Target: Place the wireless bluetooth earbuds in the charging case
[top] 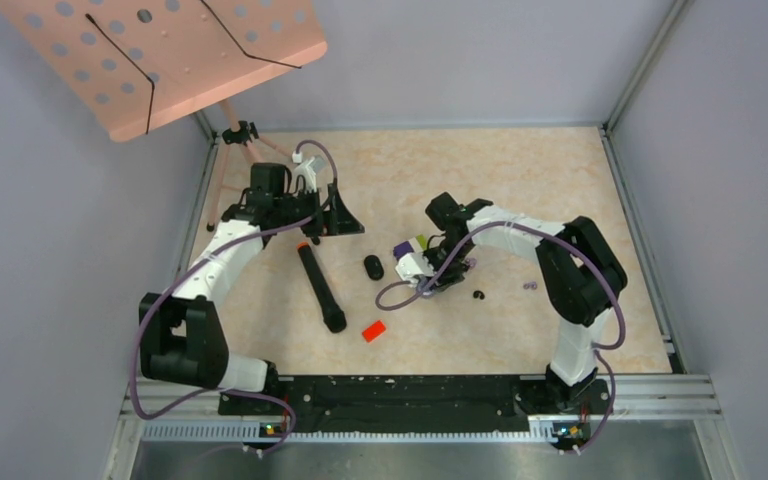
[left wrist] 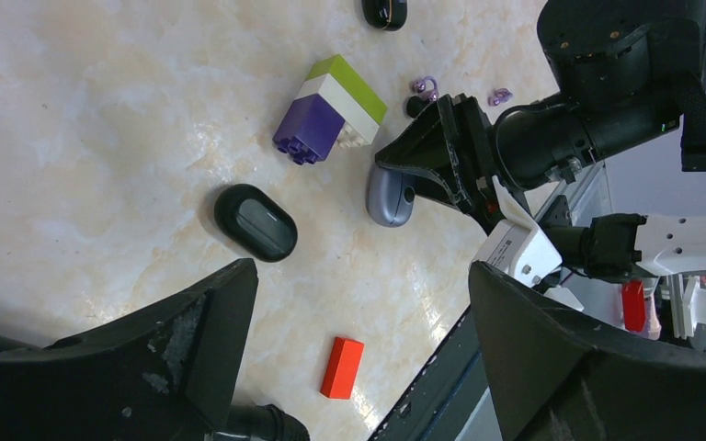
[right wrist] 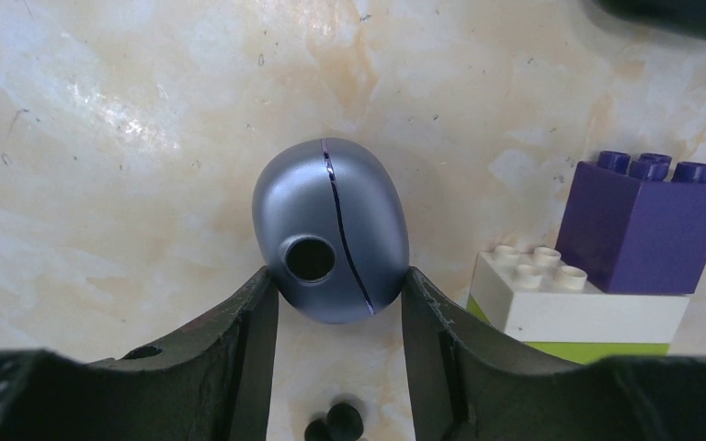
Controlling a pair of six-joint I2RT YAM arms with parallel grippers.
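A grey egg-shaped charging case [right wrist: 331, 211] with a dark round hole is in the right wrist view, at the tips of my right gripper. Its fingertips meet the case's lower sides; whether they grip it, I cannot tell. The left wrist view shows the same case [left wrist: 390, 195] beside that gripper. Small purple earbuds [left wrist: 426, 88] and another purple piece [left wrist: 499, 96] lie beyond. Black earbuds [top: 479, 294] rest right of the case in the top view. A black case [left wrist: 256, 222] lies at left. My left gripper is open above the table, nothing between its fingers.
Stacked purple, white and green blocks [left wrist: 331, 108] stand near the case. A second black case [left wrist: 385, 13], a red block [left wrist: 341, 367] and a black microphone [top: 322, 288] also lie about. The table's back half is mostly clear.
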